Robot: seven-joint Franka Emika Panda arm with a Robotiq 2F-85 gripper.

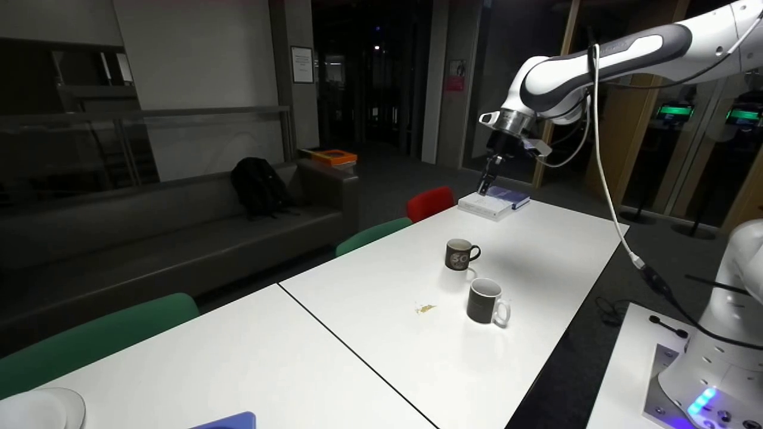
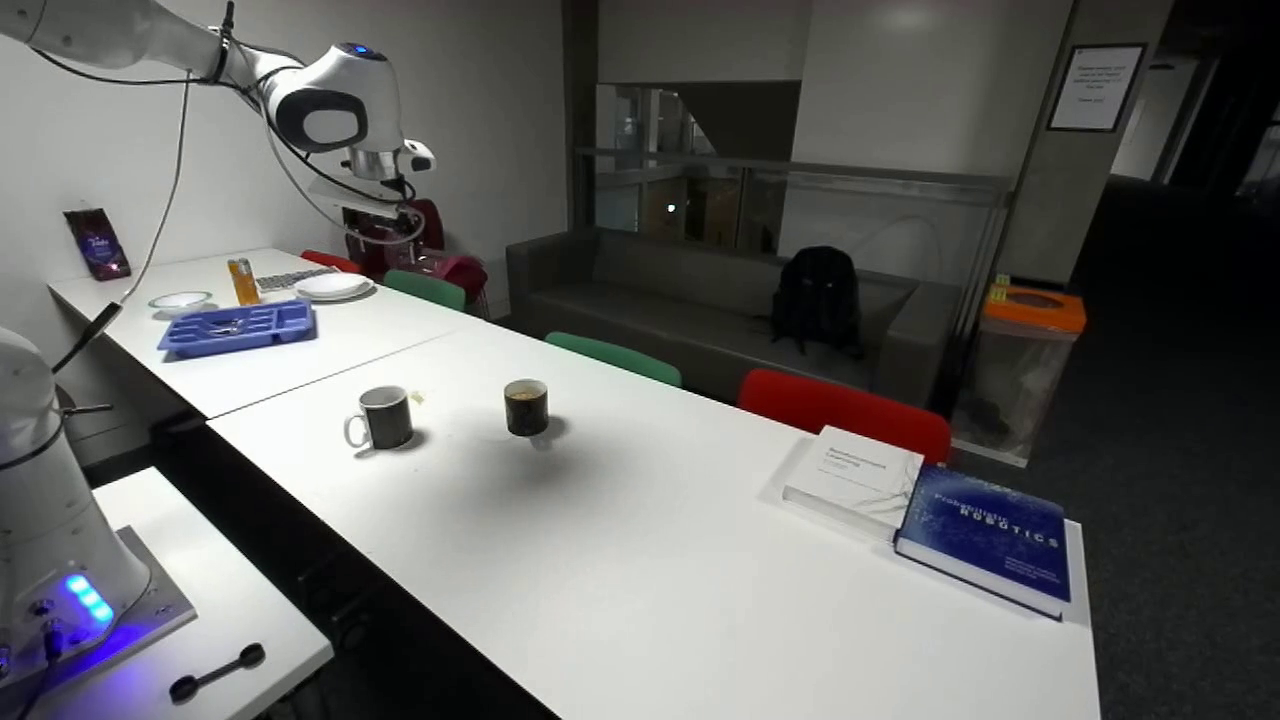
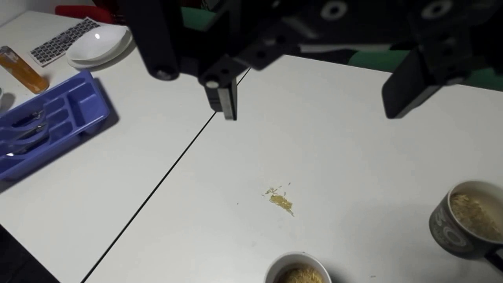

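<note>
High above the table, my gripper stands open, its two black fingers wide apart with only tabletop showing between them. In exterior view 1 its dark fingers overlap the far books in the picture. A grey mug with a white handle stands upright, and a dark mug marked 30 stands farther back. Seen from the wrist, the white-rimmed mug and the dark mug both hold tan grains. A small pile of similar grains lies on the bare table.
A blue cutlery tray, an orange bottle and white dishes occupy the table's far end in exterior view 2. A white book and a blue book lie at the opposite end. Clear tabletop separates books and mugs.
</note>
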